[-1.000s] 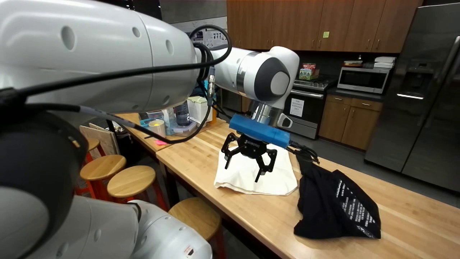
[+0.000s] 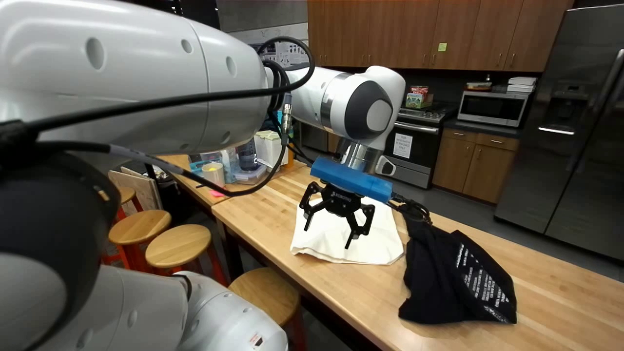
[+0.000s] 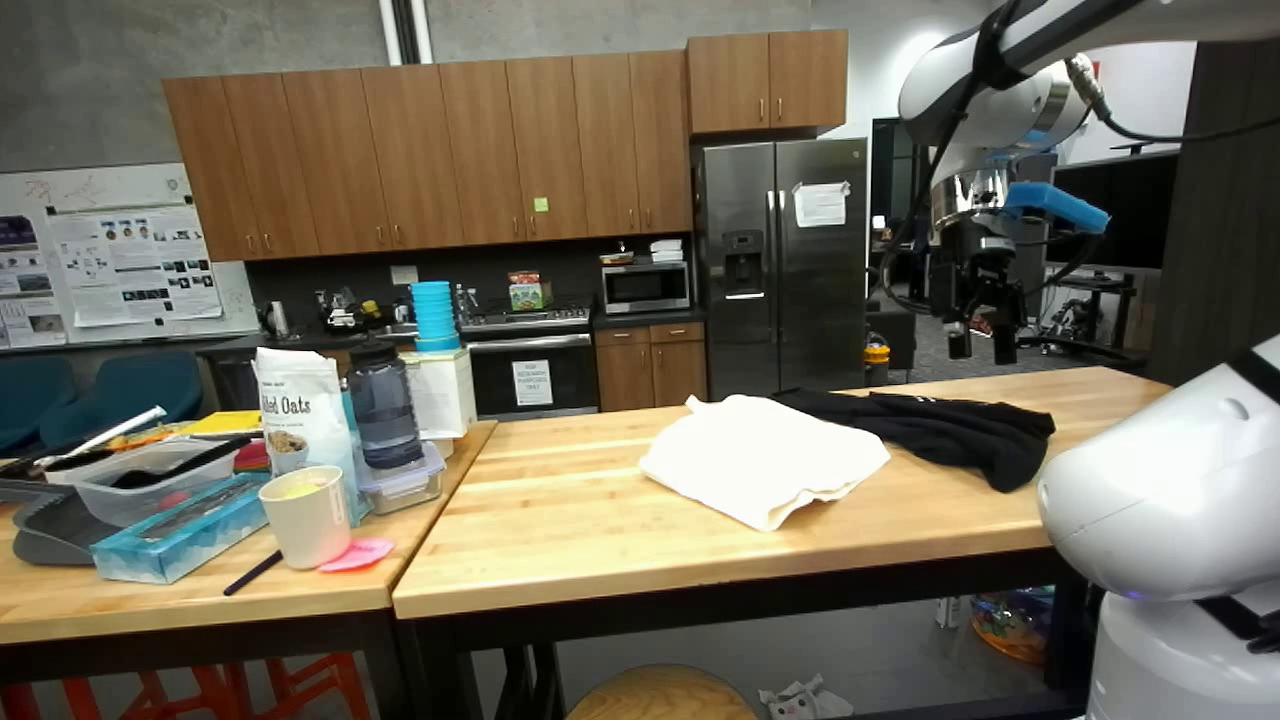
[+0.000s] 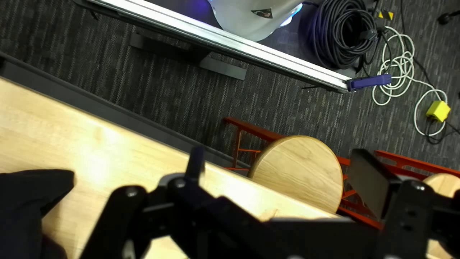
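Note:
Black-fingered and wide apart, my gripper (image 2: 326,235) is open in mid-air above the table, with nothing between its fingertips. Exterior view 2 has the same gripper (image 3: 982,346) high over the table's right part. A white cloth (image 3: 768,462) lies spread on the wood, its edges slightly rumpled. To its right is a crumpled black garment (image 2: 456,275) with white print on one part. The wrist view catches only a dark piece of this garment (image 4: 32,198) at lower left; the white cloth is out of that view.
The wooden table (image 3: 528,528) is bare at its left front. A side table holds a cup (image 3: 305,516), an oats bag (image 3: 302,414) and a blue bottle (image 3: 384,408). Stools (image 2: 266,295) stand along the front edge. Cables from the arm hang near the gripper.
The arm and gripper have shifted down very slightly in exterior view 1. The gripper was open before too, and both cloths lie as they were.

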